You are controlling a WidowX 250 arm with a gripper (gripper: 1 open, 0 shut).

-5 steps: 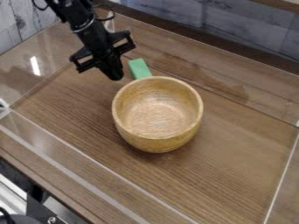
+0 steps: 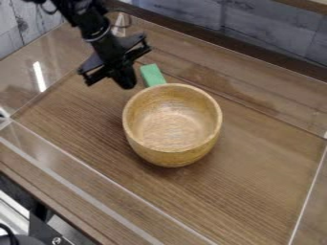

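Note:
A black robot arm with gripper (image 2: 125, 77) reaches in from the top left, its tip above the wooden table just left of a green block (image 2: 151, 75). The gripper looks shut, with nothing visible between its fingers. The green block lies flat behind a large round wooden bowl (image 2: 171, 144), close to its back rim. The bowl looks empty and sits near the middle of the table.
The table (image 2: 255, 191) is clear on the right and at the front left. A pale wall or edge runs along the back right, and another along the left.
The arm has barely moved, still just left of the green block, which is as much in view as before. The bowl has not visibly moved.

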